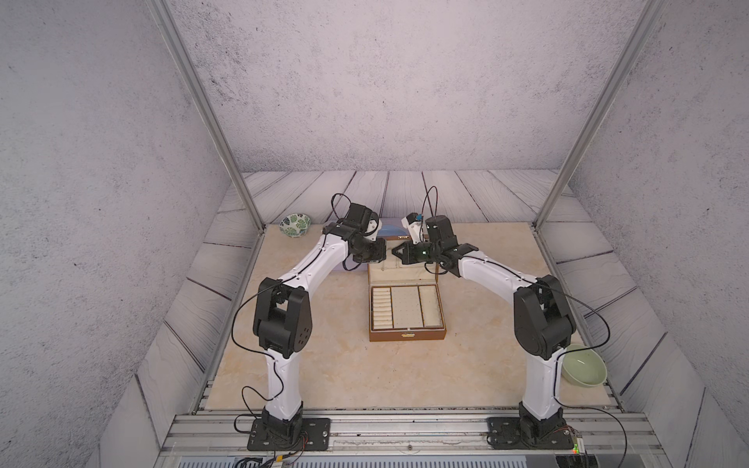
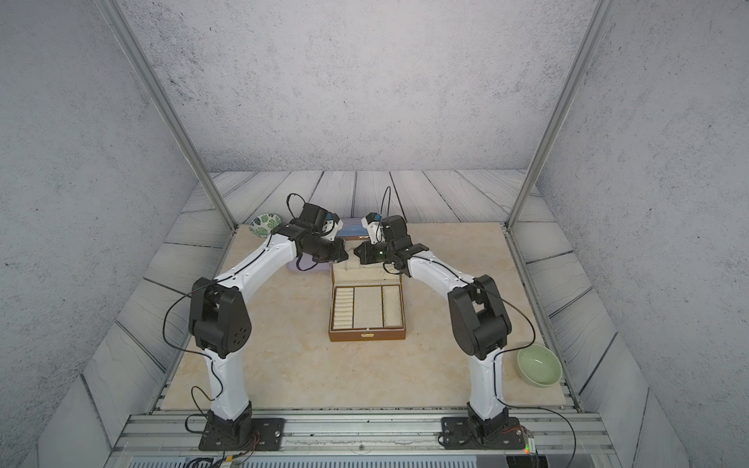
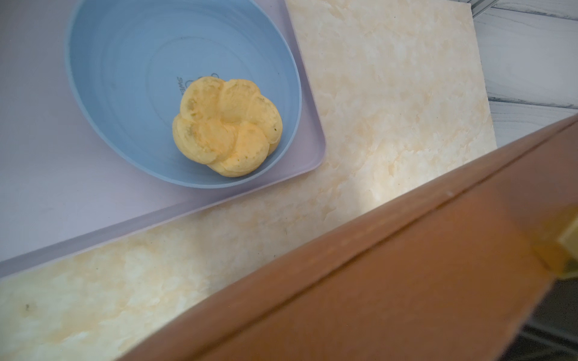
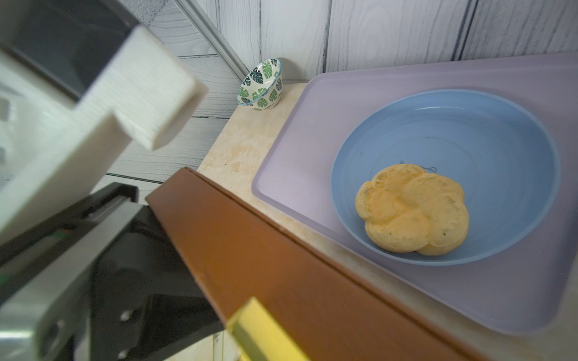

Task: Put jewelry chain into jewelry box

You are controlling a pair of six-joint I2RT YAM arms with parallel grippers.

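Note:
The brown jewelry box (image 1: 407, 336) stands open in the middle of the table, its cream compartments (image 1: 406, 306) facing up and its lid (image 2: 366, 273) laid back. Over the far part of the lid, my left gripper (image 1: 384, 250) and my right gripper (image 1: 395, 251) point toward each other with a small gap between them. Both are shut, and nothing can be made out between their fingers. The brown lid edge (image 3: 391, 270) fills the lower right of the left wrist view; the brass clasp (image 4: 265, 334) shows in the right wrist view. I cannot make out the chain.
Behind the lid, a lilac tray (image 4: 289, 156) carries a blue bowl (image 4: 505, 180) with a yellow bread roll (image 4: 415, 210). A leaf-patterned bowl (image 1: 295, 225) is at the back left, a green bowl (image 1: 583, 366) at the front right. The front table is otherwise clear.

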